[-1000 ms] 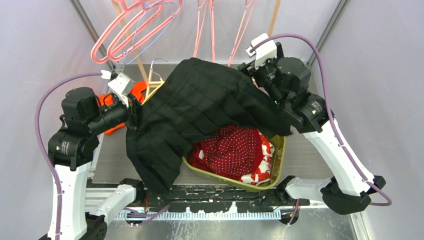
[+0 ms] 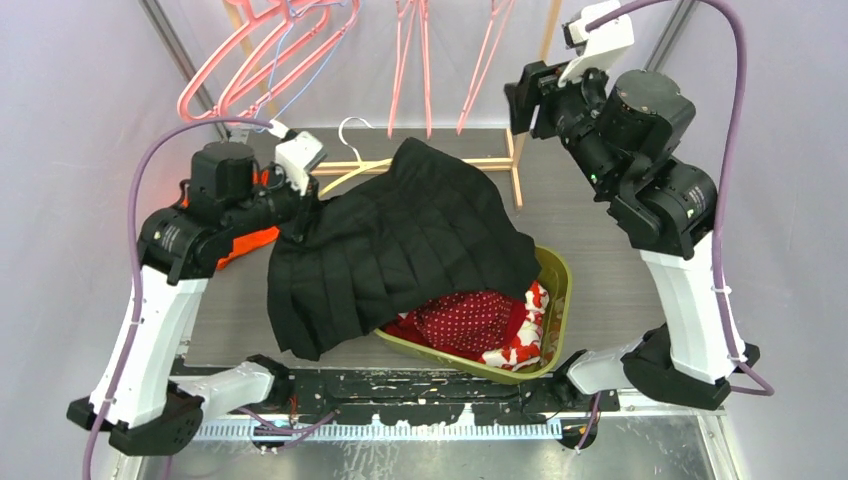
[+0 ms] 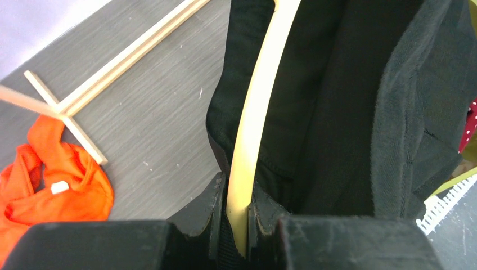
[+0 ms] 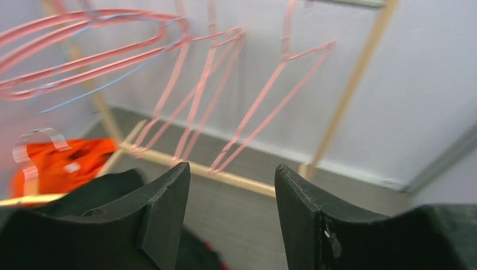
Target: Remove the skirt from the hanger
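Note:
A black pleated skirt (image 2: 400,240) hangs from a yellow hanger (image 2: 349,177) with a white hook, draped over part of an olive basket (image 2: 556,320). In the left wrist view, my left gripper is shut on the yellow hanger bar, with black cloth beside it. My right gripper is open and raised at the upper right, apart from the skirt, with nothing between its fingers.
Pink hangers (image 2: 230,80) hang from the wooden rack above and behind. An orange garment (image 3: 62,185) lies on the left of the floor. The basket holds red dotted and patterned clothes (image 2: 465,325). Free floor shows at the right.
My left gripper has moved right and up with hanger and skirt. My right gripper has risen away from the skirt, whose right side now hangs further left over the basket.

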